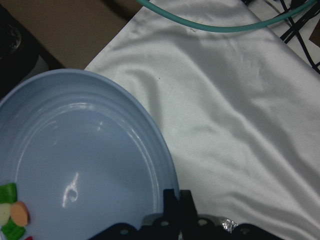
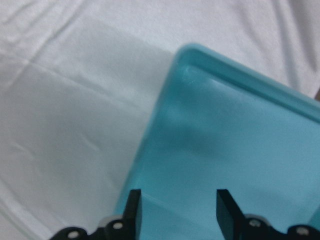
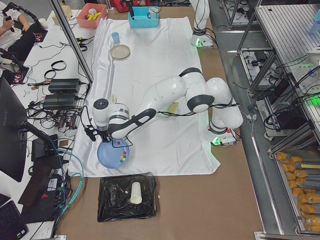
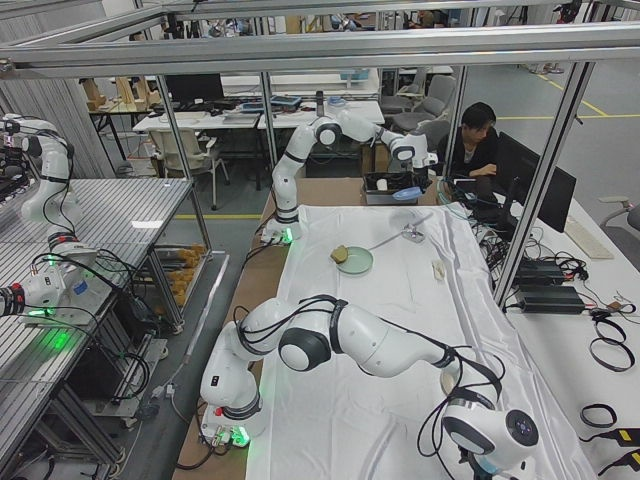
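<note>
A light-blue plate [image 3: 111, 157] with small colored pieces on one side hangs from my left gripper, which is shut on its rim [image 1: 160, 140]. The camera right view shows this plate [image 4: 410, 193] at the far end of the cloth, near the black tray. My right gripper stands open over a turquoise bin [image 2: 210, 135], with nothing between its fingers.
A black-lined tray [image 3: 112, 200] with a white cylinder [image 3: 136, 192] lies beyond the cloth edge. A beige plate [image 3: 120, 51], a blue cup [image 3: 115, 37], a green plate [image 4: 355, 262] and a red bin [image 3: 91, 15] are also around. Much of the white cloth is clear.
</note>
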